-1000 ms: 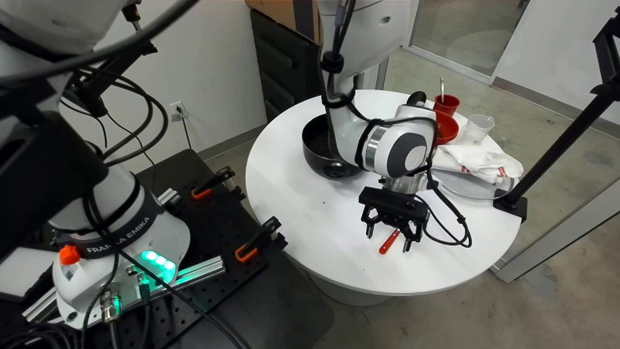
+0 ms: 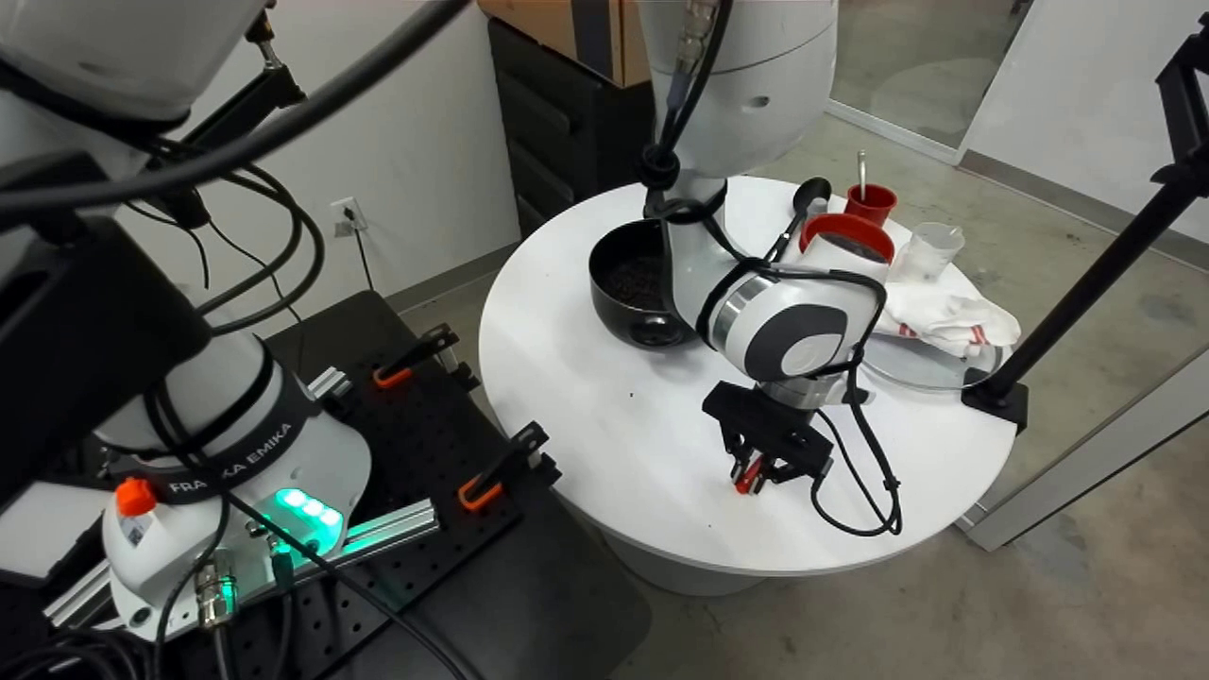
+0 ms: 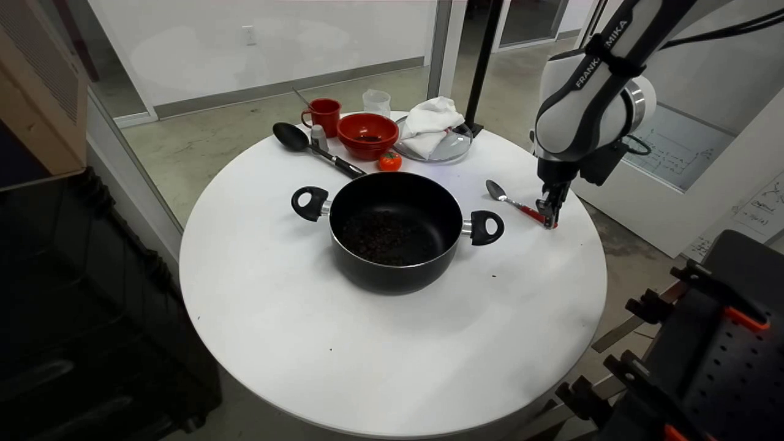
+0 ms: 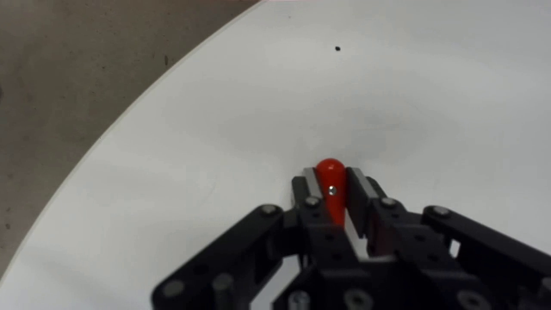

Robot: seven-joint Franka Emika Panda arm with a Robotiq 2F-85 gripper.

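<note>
A spoon with a red handle and dark metal bowl (image 3: 494,190) lies on the white round table, its handle end pointing toward the robot base side. Around that handle my gripper is shut, one finger on each side of the red handle (image 4: 330,170), with the rounded tip poking out past the pads. The gripper (image 3: 549,219) is low over the table, and the spoon appears still to rest on the surface. In exterior view 1 the gripper (image 2: 750,474) hides most of the spoon, leaving only a bit of red between the fingers.
A black two-handled pot (image 3: 397,275) with dark bits inside stands mid-table. Behind it are a tomato (image 3: 389,161), a red bowl (image 3: 367,150), a red mug (image 3: 324,115), a black ladle (image 3: 292,136), a clear cup (image 3: 376,102) and a white cloth (image 3: 432,117). The table's front is clear.
The gripper has come down to the table and its fingers have shut on the red handle. A second ago it was open above the spoon, whose handle lay between the fingers.
</note>
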